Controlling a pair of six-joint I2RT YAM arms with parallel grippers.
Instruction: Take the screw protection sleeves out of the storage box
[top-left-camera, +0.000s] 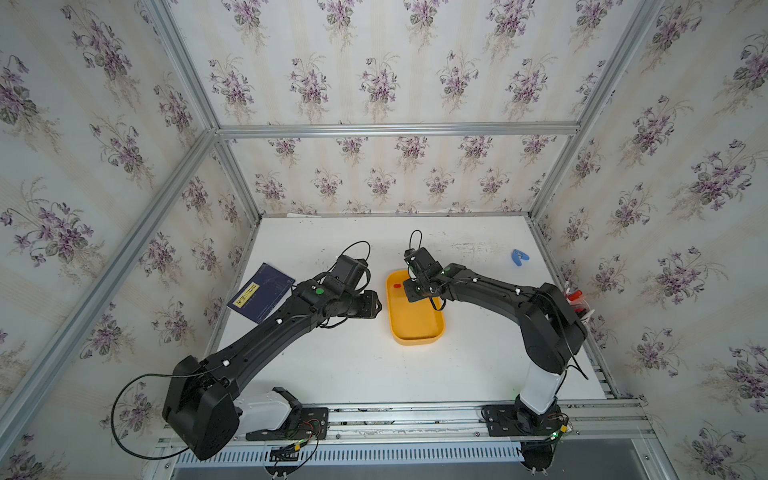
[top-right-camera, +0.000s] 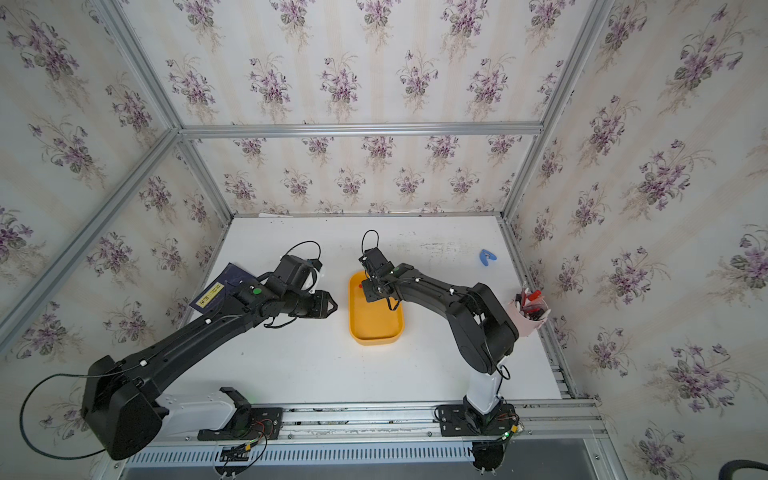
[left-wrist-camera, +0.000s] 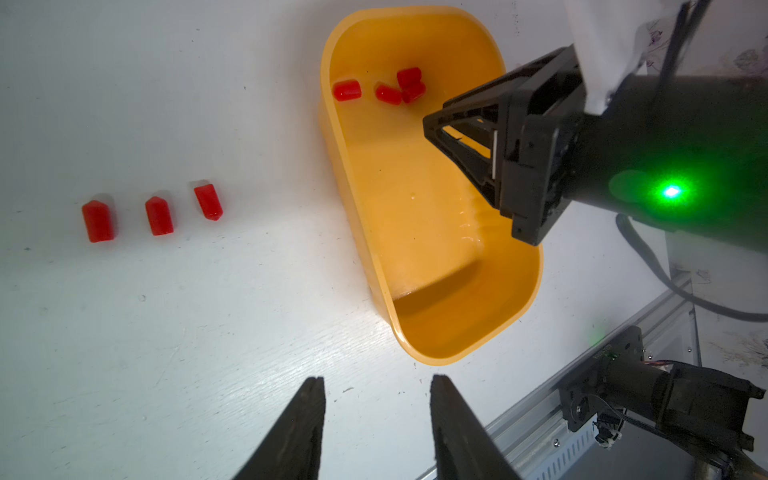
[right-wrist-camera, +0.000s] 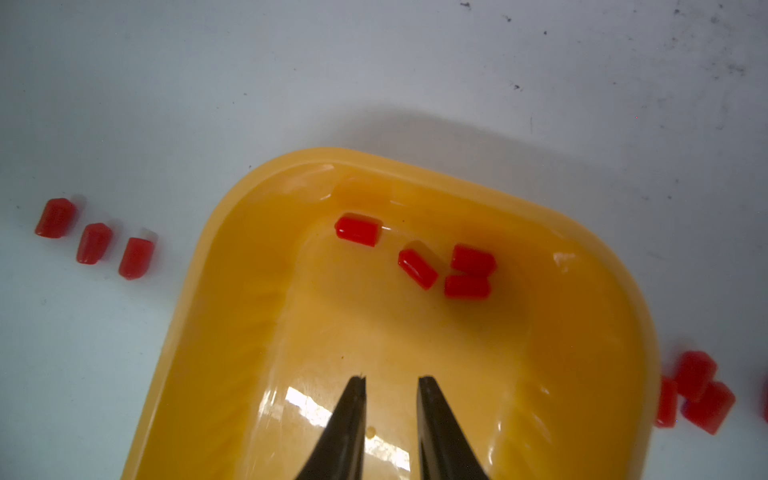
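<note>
The orange storage box (top-left-camera: 415, 344) stands mid-table. Inside, at its far end, lie several red sleeves: one apart (right-wrist-camera: 357, 230), one slanted (right-wrist-camera: 417, 268), and a touching pair (right-wrist-camera: 472, 261). Three more red sleeves (right-wrist-camera: 94, 243) lie in a row on the table left of the box, and others (right-wrist-camera: 695, 374) sit to its right, partly cut off. My right gripper hangs over the box, part open, with only box floor showing between its fingers. My left gripper, left of the box, holds its fingers apart with bare table between.
A dark blue case (top-left-camera: 262, 292) lies at the left edge. Blue pieces (top-left-camera: 519, 257) are at the back right, and a pink holder with tools (top-right-camera: 529, 313) is at the right edge. Front table is clear. In the left wrist view the right arm (left-wrist-camera: 672, 152) reaches across the box.
</note>
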